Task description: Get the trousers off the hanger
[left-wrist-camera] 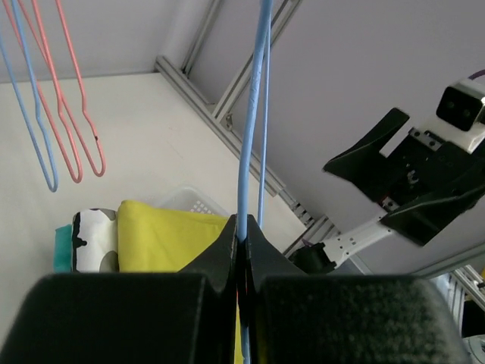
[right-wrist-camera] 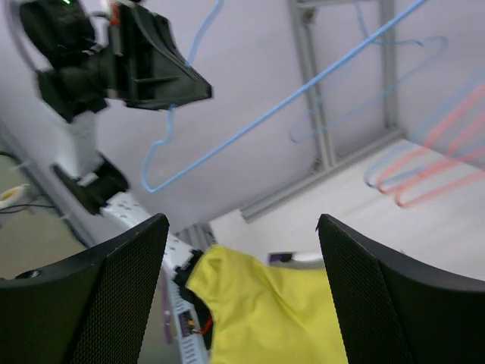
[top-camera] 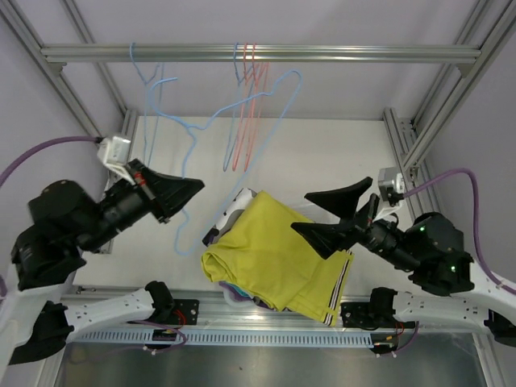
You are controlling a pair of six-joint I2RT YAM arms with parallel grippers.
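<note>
My left gripper (top-camera: 172,205) is shut on a bare blue hanger (top-camera: 276,129), held up in front of the rail; in the left wrist view the hanger's wire (left-wrist-camera: 251,136) runs between the fingertips. Below lies a heap with yellow trousers (top-camera: 270,250) on top, black-and-white cloth (left-wrist-camera: 95,239) behind them, in a clear plastic bin (left-wrist-camera: 193,199). No garment is on the held hanger. My right gripper (top-camera: 326,219) is raised above the right part of the yellow cloth, open, nothing between its fingers; in the right wrist view the yellow cloth (right-wrist-camera: 265,311) shows below it.
A metal rail (top-camera: 347,53) spans the back, with one blue hanger (top-camera: 147,113) at left and red hangers (top-camera: 256,105) with a blue one near the middle. Metal frame posts stand at both sides. The white board (top-camera: 347,153) is clear behind the heap.
</note>
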